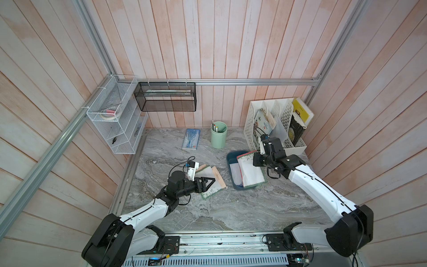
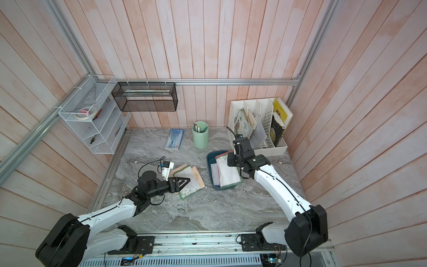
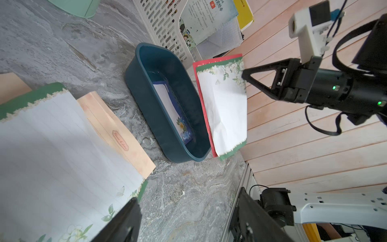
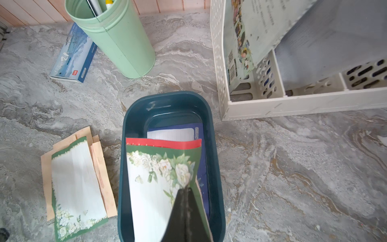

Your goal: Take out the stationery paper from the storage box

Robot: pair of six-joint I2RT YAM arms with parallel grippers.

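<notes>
My right gripper is shut on green floral stationery paper [image 3: 223, 109] with a red-edged sheet behind it, held up over the right part of the teal storage box [image 3: 149, 117]. Inside the box lies blue-edged paper [image 4: 201, 161]. Left of the box, green floral paper [image 1: 206, 180] and tan sheets [image 3: 121, 137] lie on the marble counter. My left gripper [image 1: 206, 182] is open above that pile, with nothing between its fingers.
A white file organiser [image 1: 293, 149] stands behind the box at the right. A mint pen cup [image 1: 218, 138] and blue pack [image 1: 190, 138] stand at the back. The front counter is clear.
</notes>
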